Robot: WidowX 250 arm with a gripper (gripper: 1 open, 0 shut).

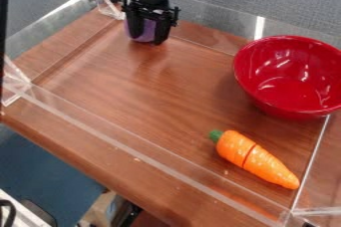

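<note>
At the back left of the wooden surface, the black gripper reaches down over a purple object, which is mostly hidden behind it. Whether the fingers are open or shut on the object cannot be made out. A red bowl stands at the right. An orange toy carrot with a green top lies at the front right.
Clear plastic walls edge the wooden surface. The middle and front left of the surface are free.
</note>
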